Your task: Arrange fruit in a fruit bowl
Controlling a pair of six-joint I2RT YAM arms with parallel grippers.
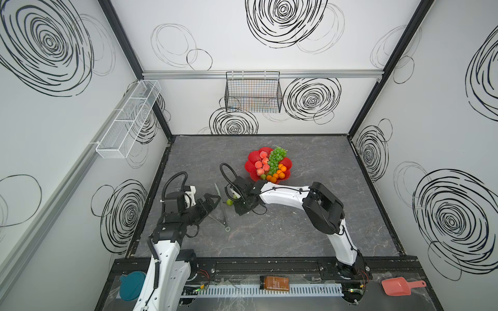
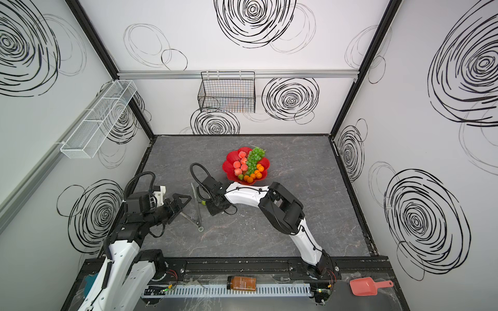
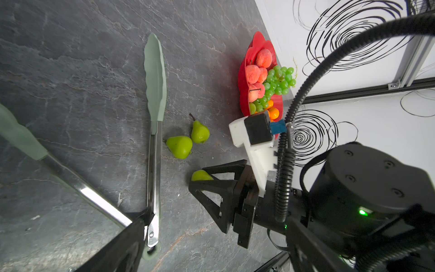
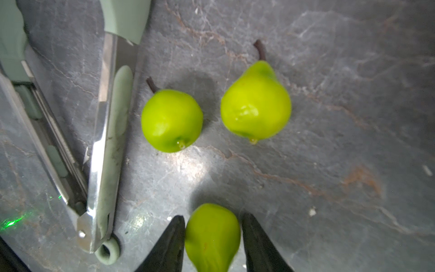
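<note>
In the right wrist view, a green pear (image 4: 212,235) sits between the fingers of my right gripper. A finger lies close against each side of it; whether they grip it firmly is unclear. Two more green pears, one round (image 4: 172,120) and one with a taller neck (image 4: 256,102), rest on the table just beyond. At the table's back, the red petal-edged bowl (image 1: 248,168) holds peaches (image 1: 260,164), green grapes (image 1: 273,164), small oranges (image 1: 280,174) and a green fruit (image 1: 263,176). My left gripper (image 1: 214,202) is open and empty, left of the pears.
Open tongs (image 3: 155,181) with pale green tips lie between my left gripper and the pears. The right arm (image 1: 282,195) reaches across the table in front of the bowl. Bare table (image 1: 332,160) shows right of the bowl.
</note>
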